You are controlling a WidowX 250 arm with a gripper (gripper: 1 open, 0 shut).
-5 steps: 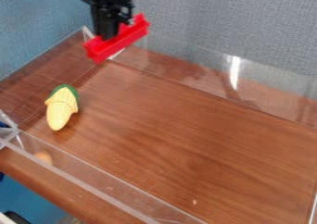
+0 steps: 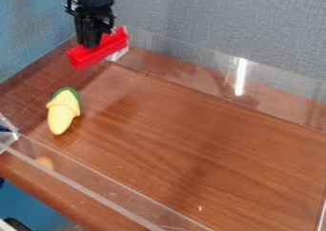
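My black gripper [image 2: 94, 32] hangs at the back left with a red block [image 2: 95, 51] at its lower end; the block hides the fingertips, so their grip on it is unclear. A yellow corn toy [image 2: 63, 113] with a green husk lies on the wooden floor [image 2: 192, 149] of the tray at the left, in front of and below the gripper.
Clear plastic walls [image 2: 242, 75] edge the tray at the back and front. The middle and right of the floor are bare. A small white item [image 2: 120, 53] is partly hidden behind the red block at the back corner.
The gripper and red block have moved left and slightly down from about a second ago. The corn toy has stayed in place.
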